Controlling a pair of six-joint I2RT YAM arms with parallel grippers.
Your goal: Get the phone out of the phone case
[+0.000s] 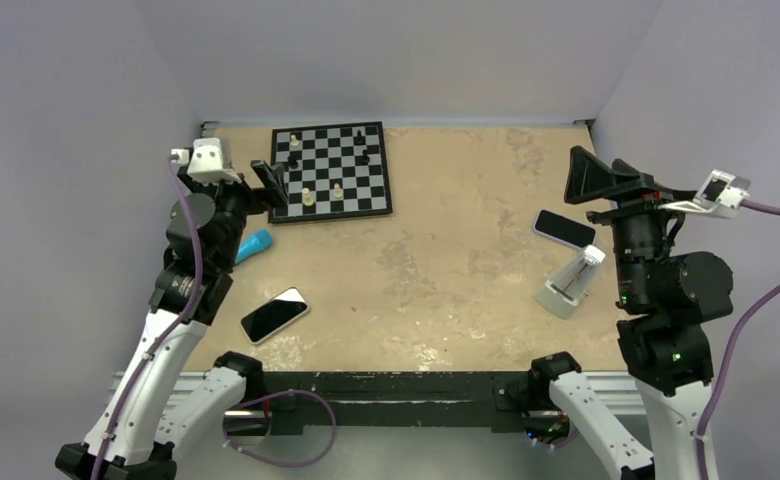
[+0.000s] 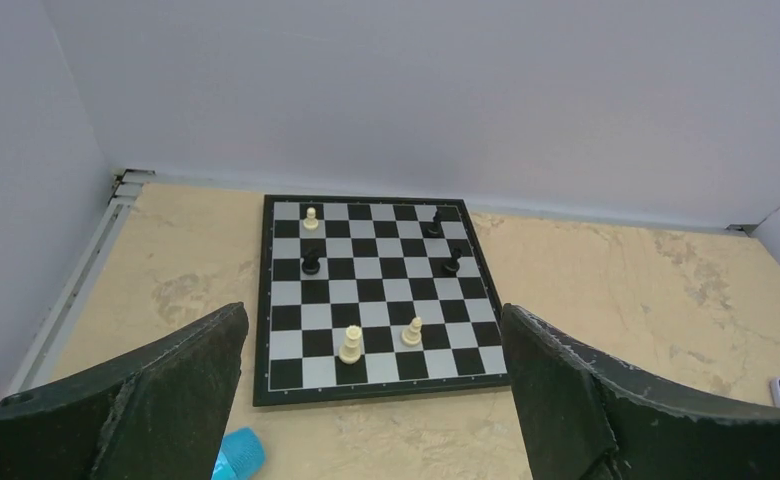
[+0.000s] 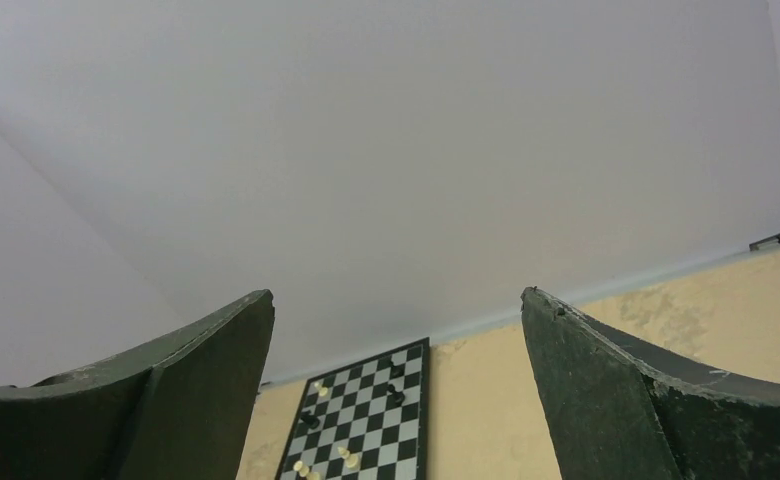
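Two phone-like objects lie flat on the table in the top view. One phone (image 1: 275, 315), with a dark face and a pale edge, is at the front left. The other phone (image 1: 564, 228), dark with a light rim, lies at the right behind a grey device. Which of them sits in a case I cannot tell. High over the left side, my left gripper is open and empty, its fingers framing the chessboard from above. My right gripper also stands open with nothing between its fingers, above the table's right side and apart from both phones.
A chessboard (image 1: 286, 217) with several pieces occupies the back left. Partly behind the left arm lies a blue object (image 1: 254, 246). The grey device (image 1: 569, 284) stands beside the right-hand phone. Bare tabletop (image 1: 446, 250) fills the middle.
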